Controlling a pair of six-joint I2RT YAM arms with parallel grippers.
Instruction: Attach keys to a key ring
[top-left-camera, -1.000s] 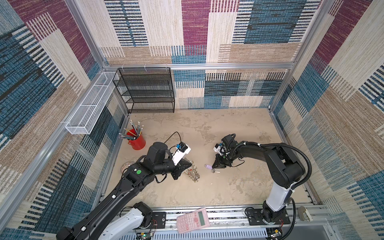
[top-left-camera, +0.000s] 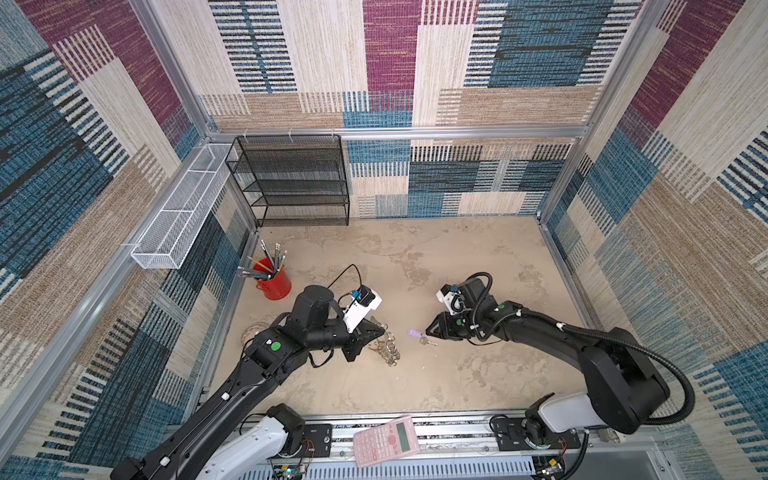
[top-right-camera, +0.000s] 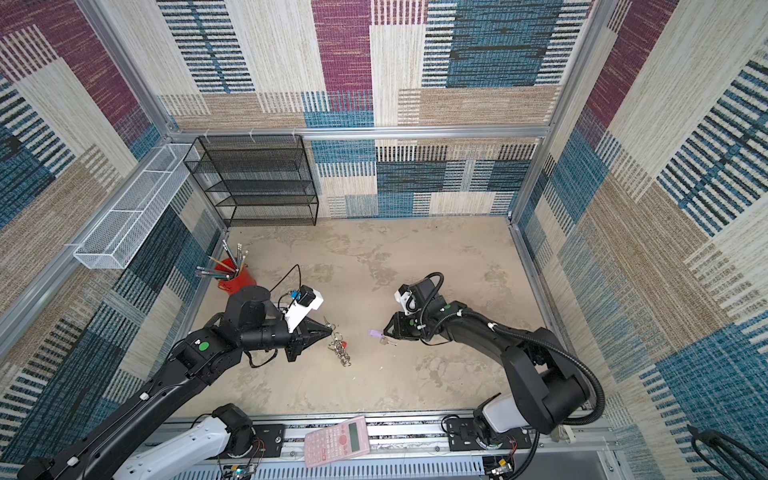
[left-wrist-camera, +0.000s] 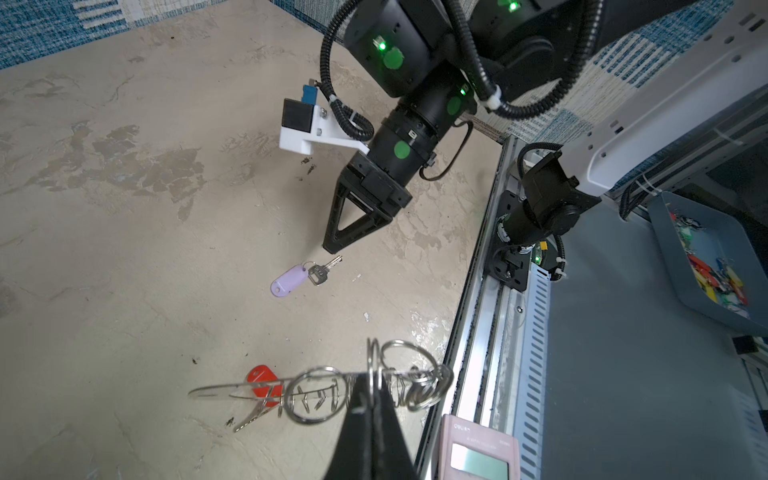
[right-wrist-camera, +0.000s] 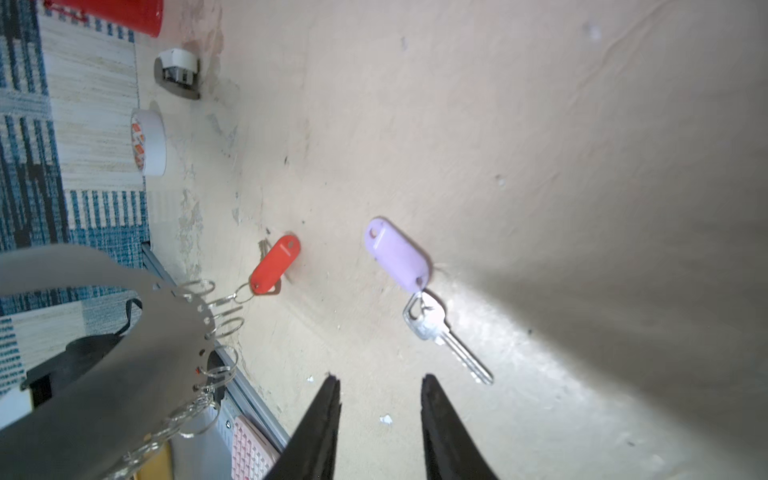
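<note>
My left gripper is shut on a thin metal holder (right-wrist-camera: 144, 344) with several rings, held above the table. A red tag with a key hangs from one of its rings, partly hidden in the left wrist view. A lilac tag (right-wrist-camera: 396, 254) lies on the table, joined to a silver key (right-wrist-camera: 432, 320). My right gripper stands open just above the table near the lilac tag and key, with nothing between its fingers.
A red cup (top-left-camera: 273, 286) of pens stands at the back left, near a black mesh rack (top-left-camera: 288, 180). A pink calculator (top-left-camera: 376, 444) lies on the front rail. The back middle of the table (top-left-camera: 424, 248) is clear.
The right arm has swung toward the front right, its gripper shifting slightly right beside the lilac tag. The left arm has hardly moved.
</note>
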